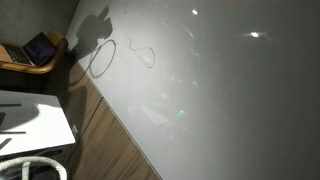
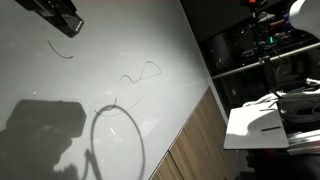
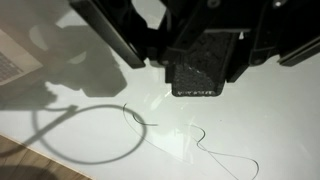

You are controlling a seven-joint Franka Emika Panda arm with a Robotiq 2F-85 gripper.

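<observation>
A black, rough-faced block (image 3: 197,70), which looks like a board eraser, sits between the fingers of my gripper, shut on it. Below it in the wrist view is a pale whiteboard carrying a thin looped dark line (image 3: 228,160) and a shorter curved one (image 3: 136,117). From the second exterior view, the gripper (image 2: 58,18) appears at the upper left, with its shadow on the board apart from it; the looped line (image 2: 143,74) lies to its right. Exterior view 1 shows the board (image 1: 220,110) and looped line (image 1: 145,55), but not the gripper.
A large ring-shaped shadow (image 3: 92,134) crosses the board near its wooden border (image 1: 115,140). Beyond the border stand a white table (image 1: 35,125) and a chair holding a laptop (image 1: 38,48). Most of the board is bare.
</observation>
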